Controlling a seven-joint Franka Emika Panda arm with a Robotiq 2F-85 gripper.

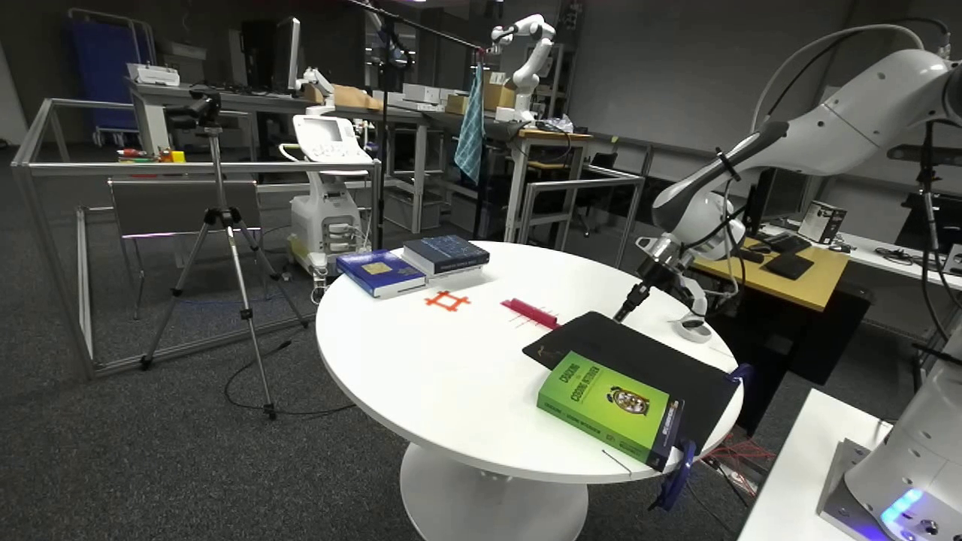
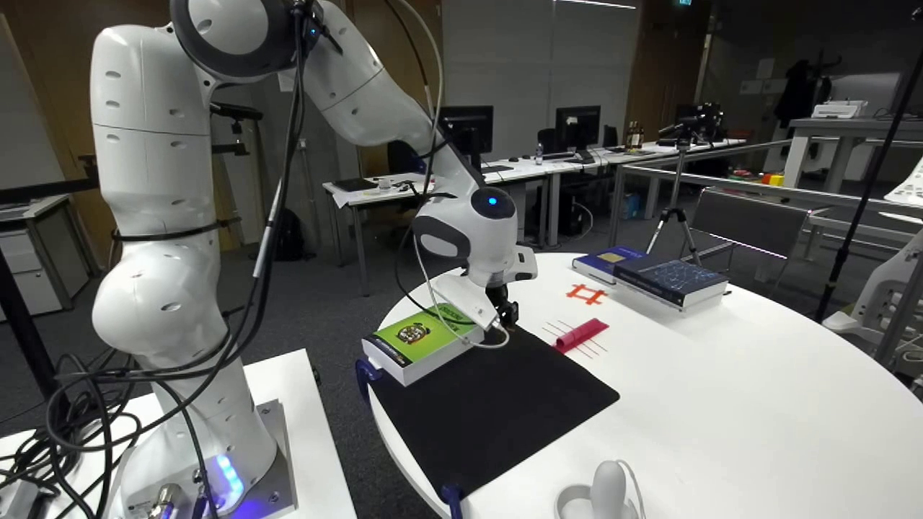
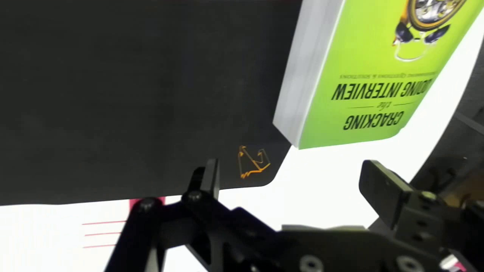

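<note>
The green book (image 1: pixel 609 404) lies flat at the near table edge, partly on a black mat (image 1: pixel 694 365) and partly on the white tabletop. From the wrist view, the green book (image 3: pixel 363 86) is at the upper right, its cover text upside down. My gripper has its two fingers spread wide apart, with only the mat's corner and bare table seen between them. In exterior view 1 the gripper (image 1: pixel 622 315) is beyond the book, over the far side of the mat and clear of the book. My arm partly covers the book (image 2: pixel 415 333) in exterior view 2.
Two blue books, one lighter (image 1: pixel 379 273) and one darker (image 1: pixel 446 254), lie at the table's far left. A red strip (image 1: pixel 532 312) and an orange square mark (image 1: pixel 447 301) are nearby. A white device (image 2: pixel 606 493) stands by the mat. Blue clamps (image 1: pixel 676 478) grip the edge.
</note>
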